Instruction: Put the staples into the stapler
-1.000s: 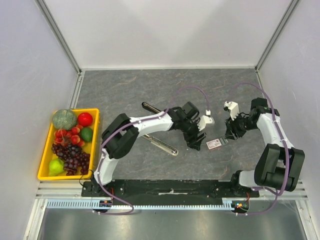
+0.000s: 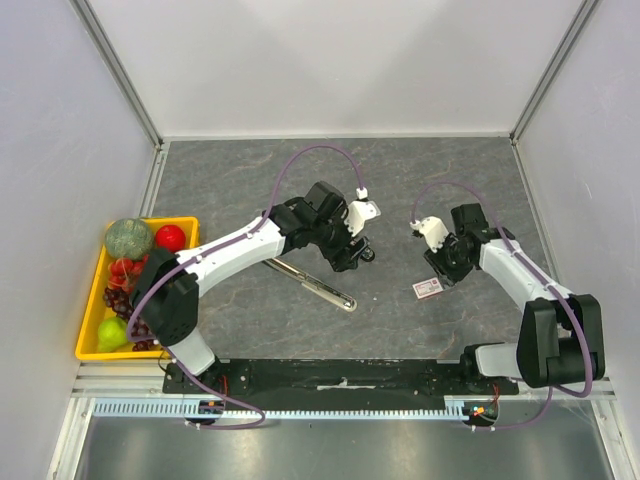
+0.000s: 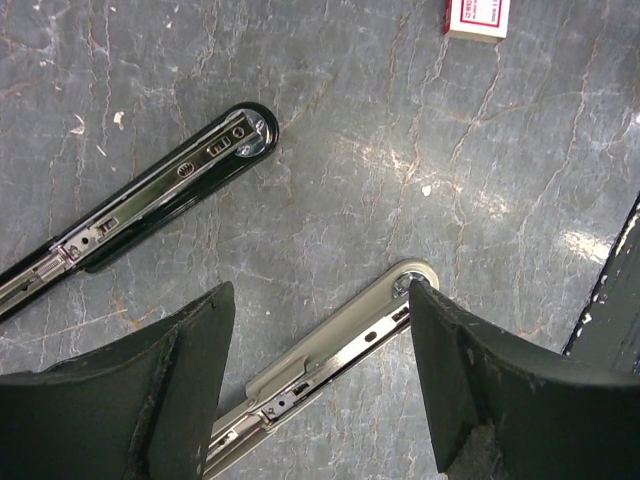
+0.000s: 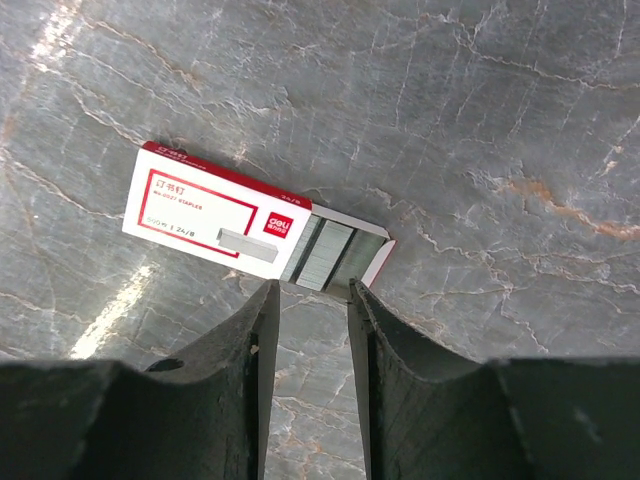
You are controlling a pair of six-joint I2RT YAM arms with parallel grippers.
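Note:
My left gripper hangs open above two staplers, one black [image 3: 170,180] and one silver [image 3: 340,330], both with channel parts showing. The staple box [image 4: 200,205], white and red with its inner tray [image 4: 330,250] partly out showing grey staple strips, lies on the right of the table. My right gripper is over that box; its two fingers stand apart in the wrist view, and I cannot tell whether anything is between them.
A yellow basket of toy fruit [image 2: 90,340] is at the left. The grey table [image 2: 240,170] is clear at the back and around the box. White walls bound both sides.
My left gripper has moved left, away from the box and over the staplers. The right gripper has moved left in the top view, over the box.

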